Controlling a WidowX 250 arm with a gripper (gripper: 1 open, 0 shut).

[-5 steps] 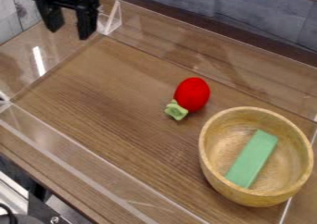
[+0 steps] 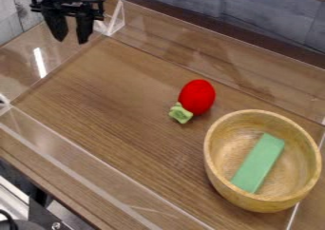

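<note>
My gripper [image 2: 66, 19] is at the top left of the camera view, a dark shape partly cut off by the frame's top edge, over the wooden table [image 2: 108, 129]; whether it is open or shut I cannot tell. At centre right lies a red oval object [image 2: 199, 96], with a small light green piece [image 2: 181, 113] at its lower left. A yellow bowl [image 2: 229, 182] at the lower right holds a green bar [image 2: 259, 163].
The left and middle of the table are clear. The wooden surface ends at a dark edge in the lower left corner.
The red object, the bowl and the green bar look unmoved.
</note>
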